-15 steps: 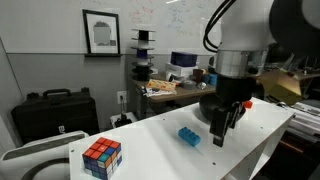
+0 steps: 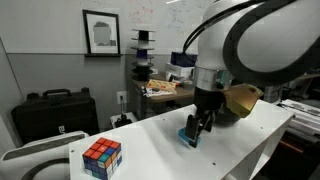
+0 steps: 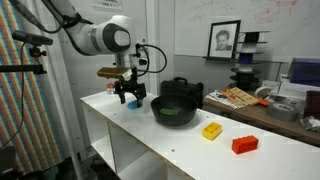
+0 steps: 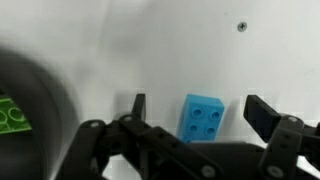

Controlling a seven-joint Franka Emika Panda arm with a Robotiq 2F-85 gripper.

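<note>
A blue toy brick (image 4: 203,118) with round studs lies on the white table, showing between my fingertips in the wrist view. My gripper is open above it, one finger on either side, the brick nearer the right finger (image 4: 262,117). In exterior view 1 the gripper (image 2: 200,132) hangs low and partly covers the brick (image 2: 187,137). Exterior view 2 has the brick (image 3: 134,104) right by the fingertips. Whether a finger touches it, I cannot tell.
Close beside the gripper stands a black pan (image 3: 177,110) with a green brick (image 4: 12,117) inside. A yellow brick (image 3: 212,131) and a red brick (image 3: 244,145) lie farther along the table. A Rubik's cube (image 2: 102,158) sits at the near left in exterior view 1.
My gripper has moved left in exterior view 1, from the table beside the blue brick to over it. The brick appears to lie in the same place.
</note>
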